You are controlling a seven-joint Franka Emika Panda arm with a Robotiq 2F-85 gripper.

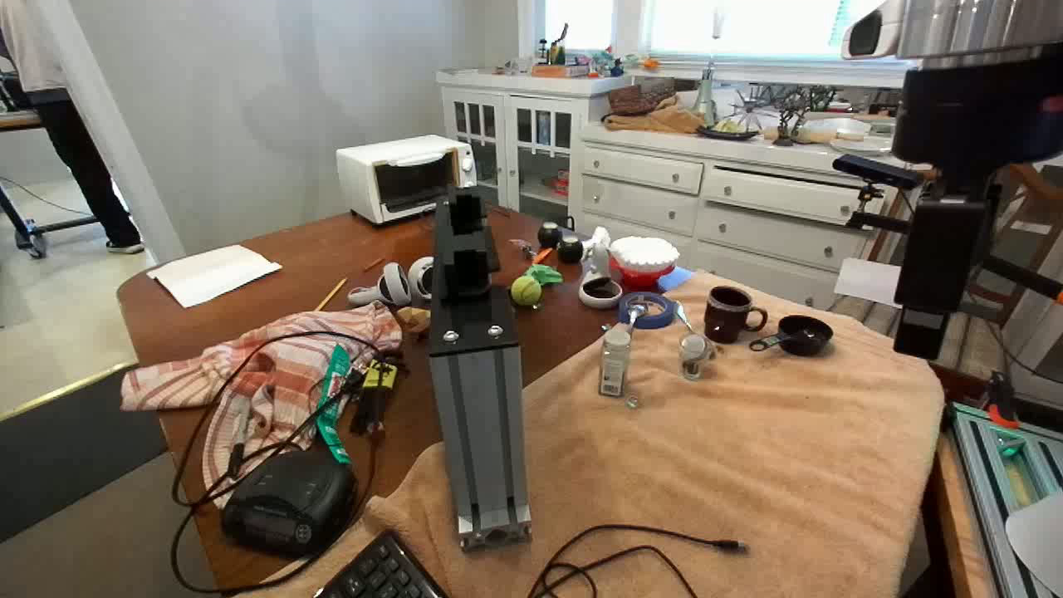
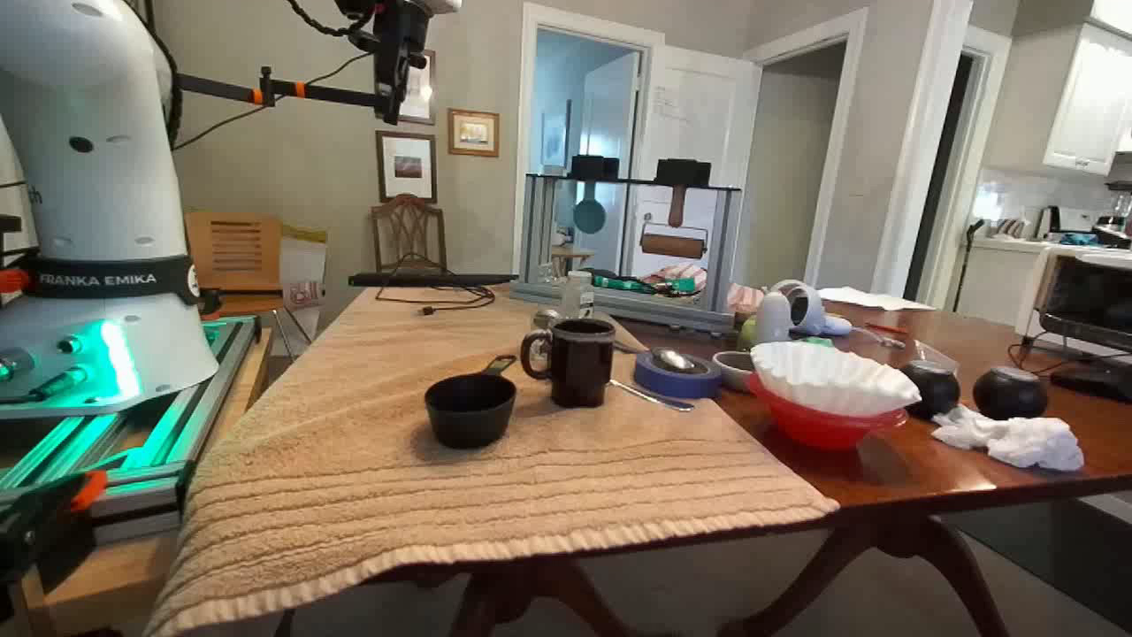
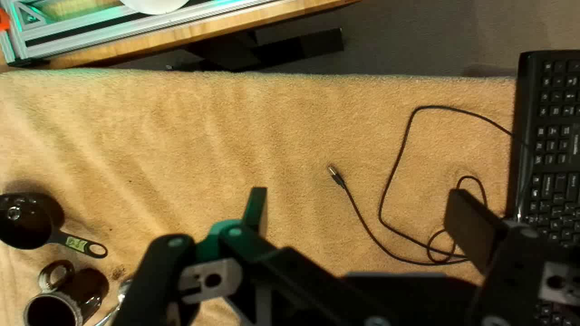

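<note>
High above the towel-covered table, my gripper stands open in the wrist view, its fingers spread wide with nothing between them. Below lies the tan towel; the metal plug of a black cable shows within the gap between the fingers. A black keyboard is at the right of that view. At the left are a black measuring cup and a dark brown mug. Exterior view 2 shows the cup and the mug upright on the towel, well clear of my gripper.
A metal frame with black holders stands upright on the table. Near it are a glass shaker, blue tape and a red bowl with white paper liners. The towel's middle is mostly bare.
</note>
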